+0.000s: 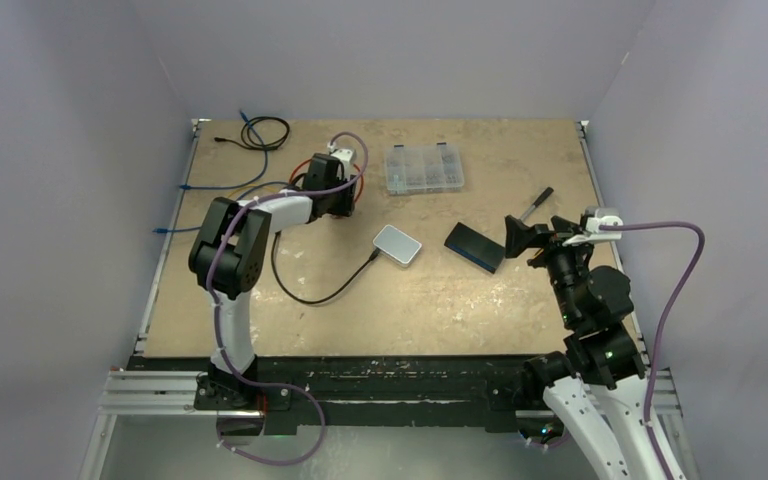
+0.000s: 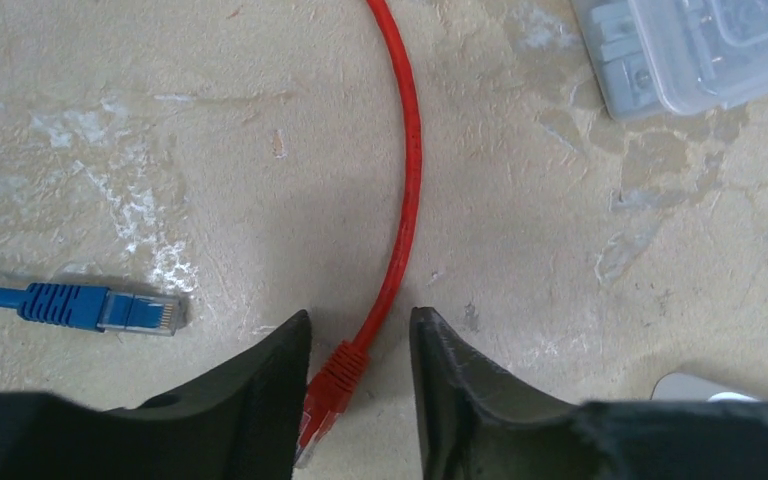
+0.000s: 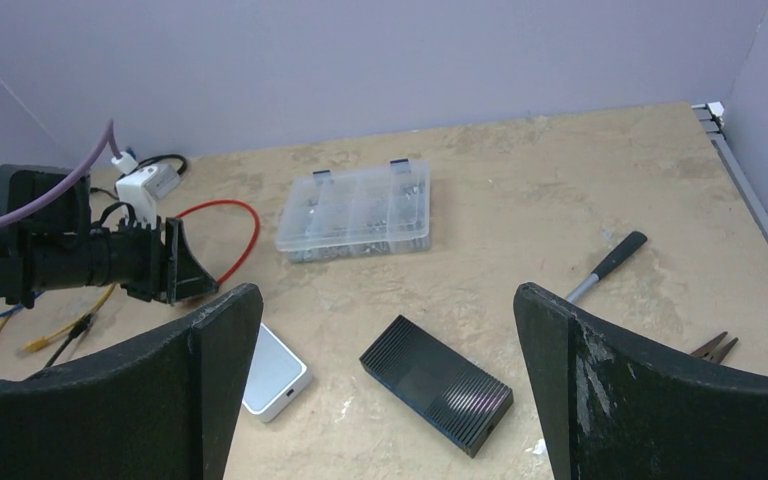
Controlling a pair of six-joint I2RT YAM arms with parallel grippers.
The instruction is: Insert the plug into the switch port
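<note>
My left gripper hangs low over the end of a red cable; its fingers stand apart, with the red plug [image 2: 335, 385] between and just below them, partly hidden by the left finger. Whether it touches cannot be told. A blue plug [image 2: 85, 308] lies left of it in the left wrist view. In the top view a small silver box [image 1: 397, 244] has a black cable in it, and a dark ribbed box [image 1: 474, 246] lies right of it; ports are too small to tell. My right gripper stands open above the right side, empty.
A clear organizer box [image 1: 424, 168] sits at the back centre. Blue, yellow and black cables lie at the left. A screwdriver [image 3: 615, 258] and pliers [image 3: 710, 350] lie at the right. The front middle of the table is clear.
</note>
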